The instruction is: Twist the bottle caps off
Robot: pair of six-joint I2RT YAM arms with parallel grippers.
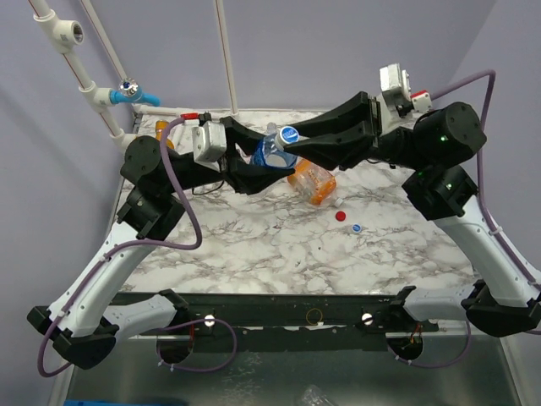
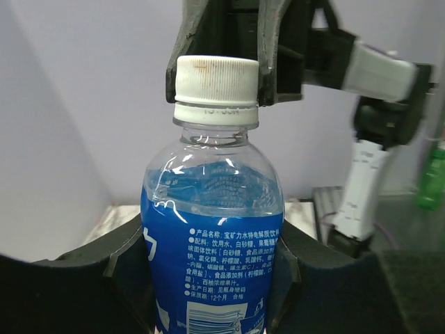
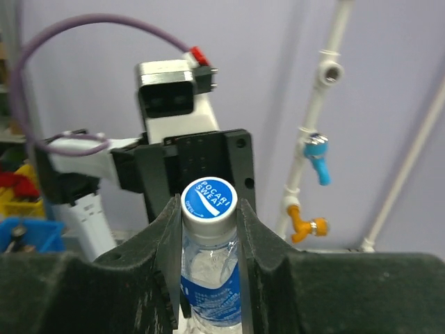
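Note:
An upright clear bottle with a blue label [image 2: 208, 243] stands between the fingers of my left gripper [image 1: 273, 155], which is shut on its body. Its white ribbed cap [image 2: 216, 80] is on the neck; from above, the cap's blue top [image 1: 289, 134] shows. My right gripper has one finger [image 3: 169, 243] on the left and the other [image 3: 249, 243] on the right of the cap, both close against it. In the top view the black fingers hide part of the bottle.
On the marble table [image 1: 254, 254] lies an orange-labelled bottle [image 1: 314, 183], partly under the grippers. A red cap [image 1: 341, 216] and a blue-and-white cap [image 1: 356, 228] rest loose to its right. White pipes with a blue tap [image 1: 135, 97] run at the left wall.

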